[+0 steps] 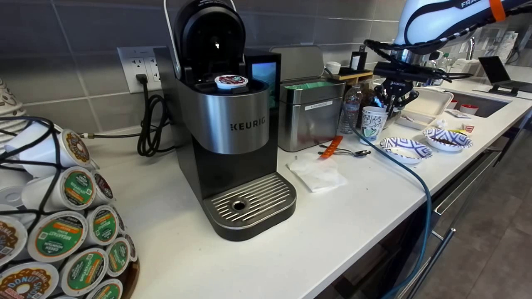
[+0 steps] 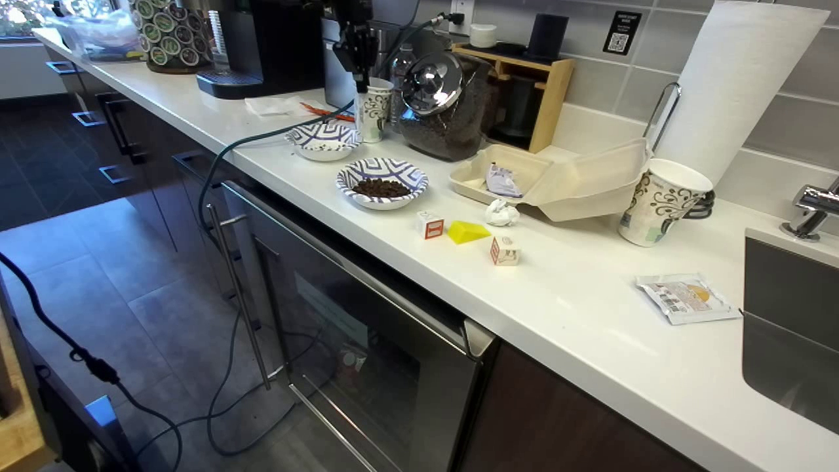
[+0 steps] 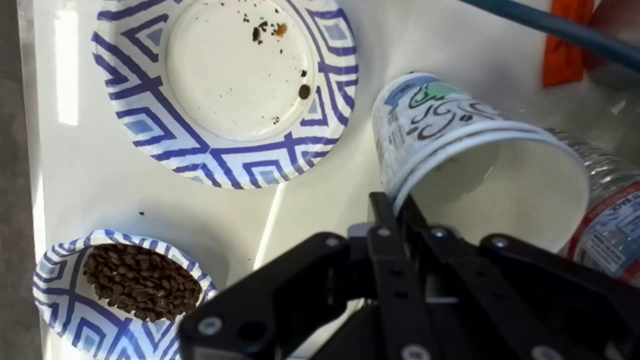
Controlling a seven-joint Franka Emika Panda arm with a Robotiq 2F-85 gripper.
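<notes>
A white paper cup with a dark scroll pattern stands on the counter beside a water bottle. In the wrist view its double rim suggests two nested paper cups, and the inside looks empty. My gripper is shut on the near rim, one finger inside and one outside. Seen from the other side, the gripper points down at the rim of the cup. The cup's base appears to rest on the counter.
A patterned bowl with crumbs and a bowl of coffee beans lie near the cup. The water bottle stands close against it. A blue cable crosses the counter. The coffee maker has its lid up, a pod on top.
</notes>
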